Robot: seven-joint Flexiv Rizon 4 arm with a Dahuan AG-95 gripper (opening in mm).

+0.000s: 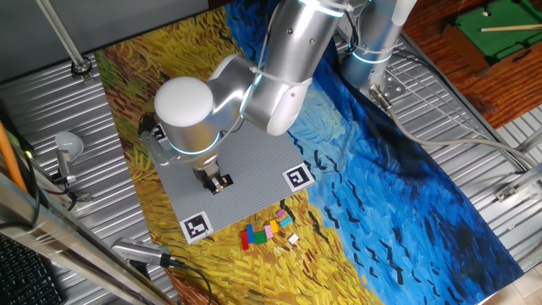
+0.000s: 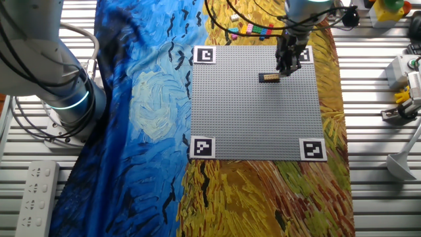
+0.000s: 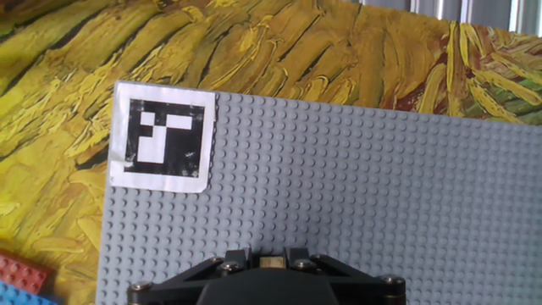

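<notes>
A small dark block with a tan top (image 2: 270, 78) lies on the grey studded baseplate (image 2: 256, 125). My gripper (image 2: 284, 71) is low over the plate, at the right end of that block in exterior view 2. From exterior view 1 the gripper (image 1: 218, 184) overlaps the block, hiding part of it. At the bottom edge of the wrist view, a tan face (image 3: 272, 263) shows between the dark fingertips. Whether the fingers press on it or merely stand on either side cannot be made out.
Several coloured bricks (image 1: 269, 230) lie on the painted cloth just off the plate. Printed markers sit at the plate's corners, one marker (image 3: 163, 138) close by in the wrist view. Most of the plate is bare. A power strip (image 2: 38, 197) stands far off.
</notes>
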